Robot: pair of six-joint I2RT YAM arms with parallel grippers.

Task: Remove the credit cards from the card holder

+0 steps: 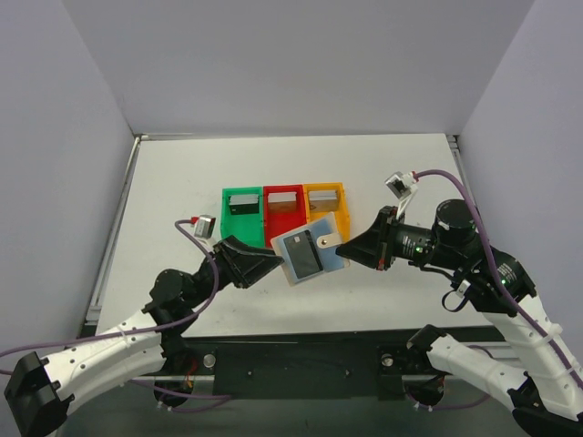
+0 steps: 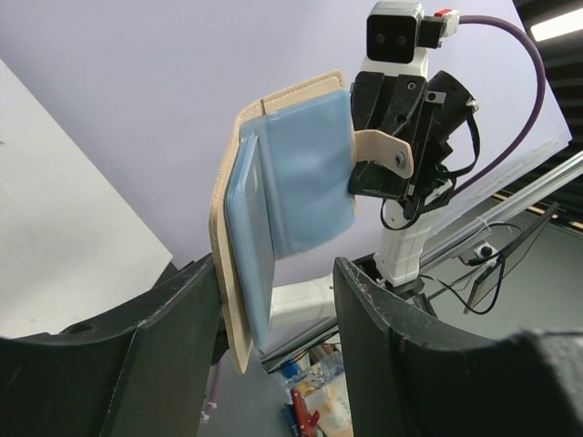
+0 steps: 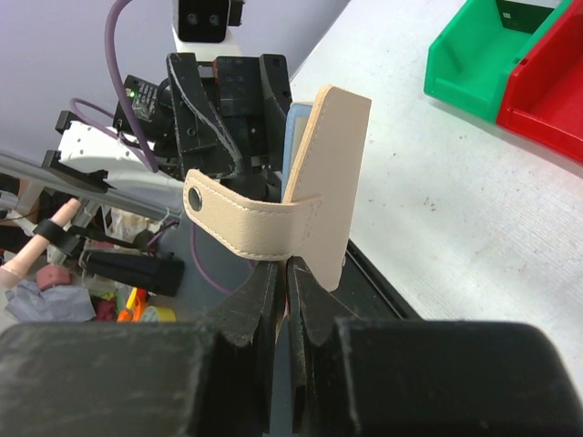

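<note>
The card holder [image 1: 327, 226] hangs opened above the table between my two grippers. It has a beige cover [image 3: 338, 173], light blue pockets [image 2: 310, 173] and a snap strap [image 3: 250, 217]. A dark rectangular panel [image 1: 302, 254], perhaps a card or window, shows on its inner face. My right gripper is shut on the thin holder, close beside the strap. At the opposite edge, my left gripper stands open with the holder's lower end between its fingers, nearer one finger [image 2: 205, 282]. Any cards inside the pockets are hidden in both wrist views.
Behind the holder stand a green bin [image 1: 225, 205], a red bin [image 1: 284, 218] and a yellow bin [image 1: 342, 216], side by side, each with a label plate. White table [image 1: 401, 291] lies bare around them.
</note>
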